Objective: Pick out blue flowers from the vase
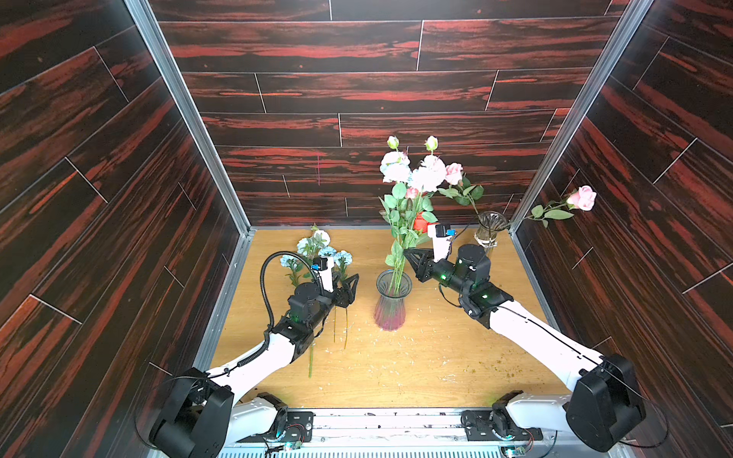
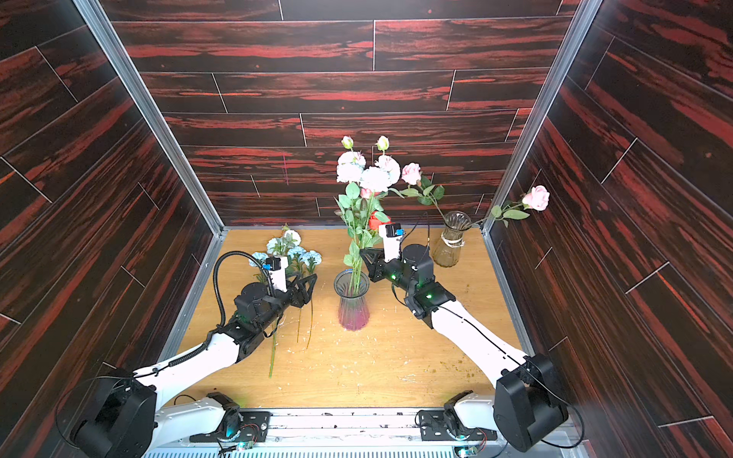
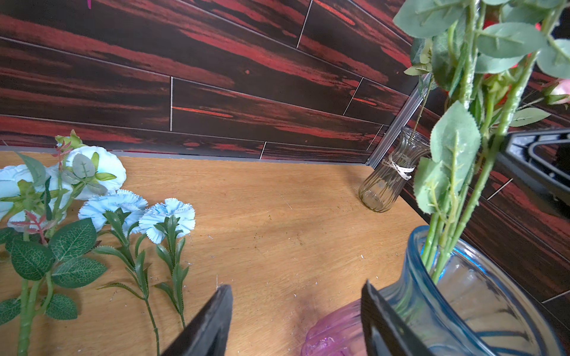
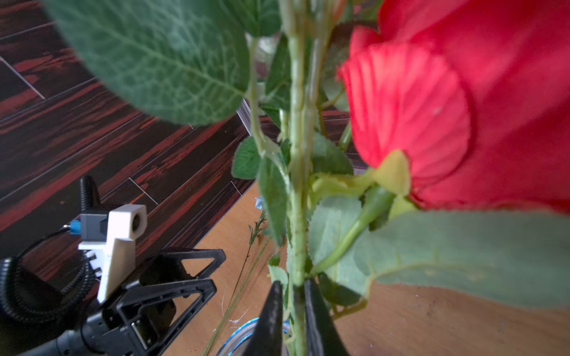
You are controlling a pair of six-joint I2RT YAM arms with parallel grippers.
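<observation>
Blue flowers (image 1: 328, 252) lie on the table's left, beside white ones, as the left wrist view also shows (image 3: 169, 216). The central vase (image 1: 389, 313) holds tall white and pink flowers and a red flower (image 4: 427, 118); I see no blue bloom clearly in it. My left gripper (image 1: 348, 284) is left of the vase, fingers apart with nothing visible between them. My right gripper is at the bunch, its fingers close round upright green stems just beside the red flower; whether it grips them is unclear.
A second glass vase (image 2: 450, 248) with pink roses stands at the back right. The table (image 1: 427, 366) is bare at the front. Dark walls enclose three sides.
</observation>
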